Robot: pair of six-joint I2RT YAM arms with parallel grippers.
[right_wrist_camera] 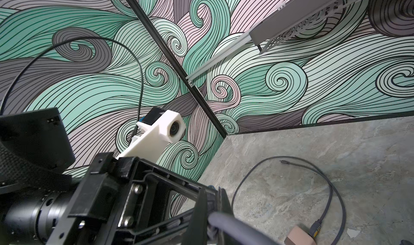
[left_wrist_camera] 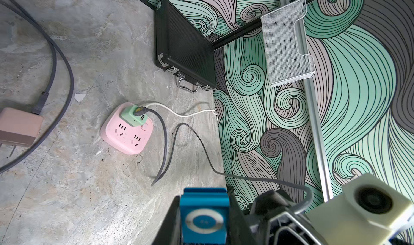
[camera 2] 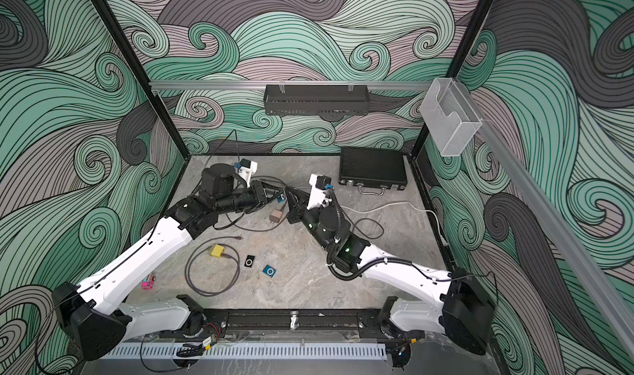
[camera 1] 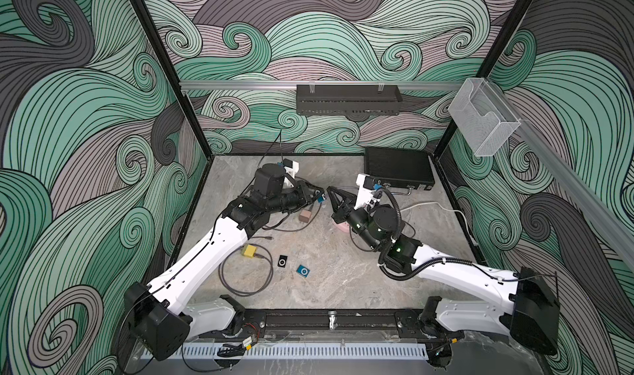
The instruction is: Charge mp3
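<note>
A blue mp3 player sits between the fingers of my left gripper, raised above the middle of the table. Facing it closely from the right, my right gripper is shut on a grey cable, which in the left wrist view runs back toward a green adapter in a pink power cube. Whether the cable's tip touches the player is hidden.
A pink-beige charger with a cable lies on the table. A black case stands at the back right. Two more players and a yellow adapter lie at the front.
</note>
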